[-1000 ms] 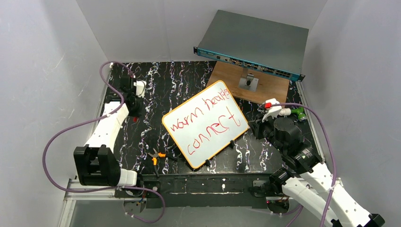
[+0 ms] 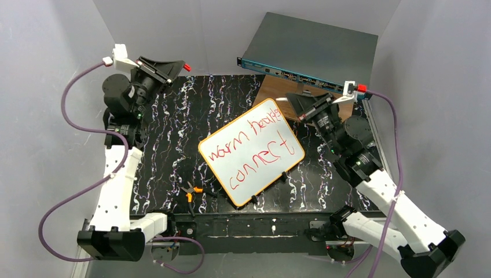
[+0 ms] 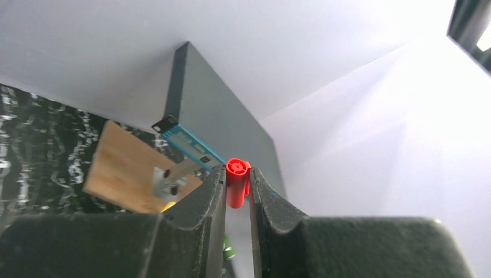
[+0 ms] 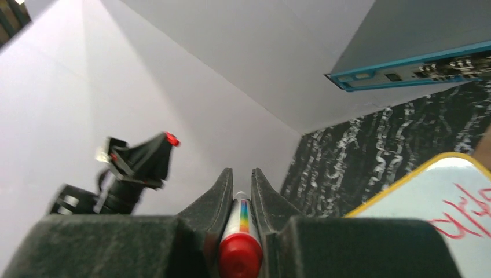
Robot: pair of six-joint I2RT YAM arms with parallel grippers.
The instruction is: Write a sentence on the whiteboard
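Observation:
The whiteboard lies tilted on the dark table, with red handwriting reading "warm hearts connect". My left gripper is raised above the table's back left, with a red cap between its fingertips, apparently gripped. My right gripper is raised at the whiteboard's upper right, shut on a marker, whose pale end sticks out in the top view and whose red end shows in the right wrist view.
A rack unit sits over a wooden board at the back right. Pliers lie left of the whiteboard. Grey walls border the table, whose back middle is clear.
My left arm has risen and swung toward the back, bringing the red cap up. My right arm has risen and moved toward the back and left with the marker.

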